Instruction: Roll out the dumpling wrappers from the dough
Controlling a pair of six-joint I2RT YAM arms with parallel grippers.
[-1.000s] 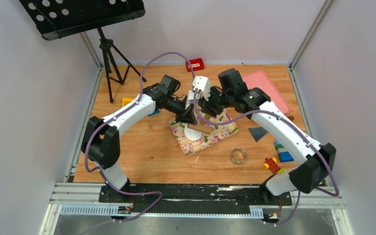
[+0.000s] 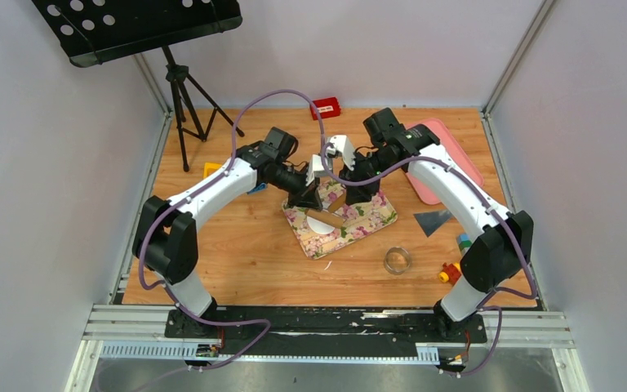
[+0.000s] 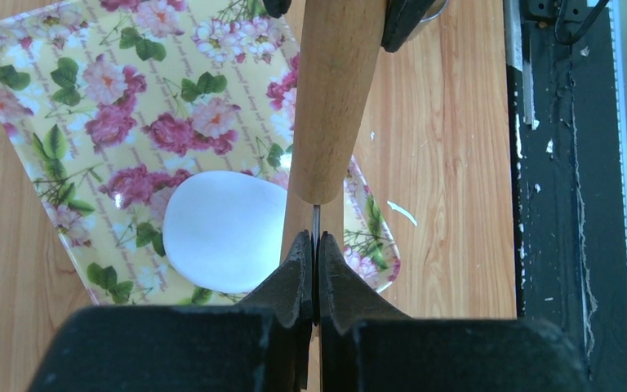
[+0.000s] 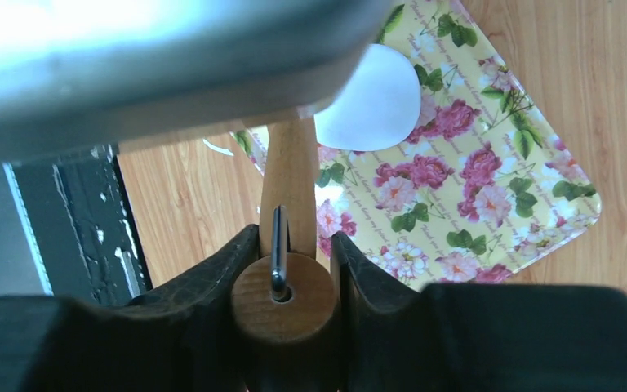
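Observation:
A flattened white dough round (image 3: 224, 231) lies on the floral tray (image 2: 366, 220). The rolling pin's wooden roller (image 2: 326, 218) rests on the tray beside the dough, partly over it. Above it, my right gripper (image 2: 357, 198) is shut on a wooden handle (image 3: 331, 106). From the handle's end a thin metal rod (image 4: 279, 245) sticks out. My left gripper is shut, its tips facing that end; the rod reaches them in the left wrist view, and whether it sits between them I cannot tell.
A metal ring cutter (image 2: 397, 260) and a grey scraper (image 2: 433, 221) lie right of the tray. A pink tray (image 2: 449, 159) is at the right back. Toy blocks (image 2: 451, 273) sit by the right arm. The left front table is clear.
The right forearm and elbow have swung left, and the right gripper has shifted slightly right. The left gripper has moved a little left. Dough and floral tray have not visibly moved.

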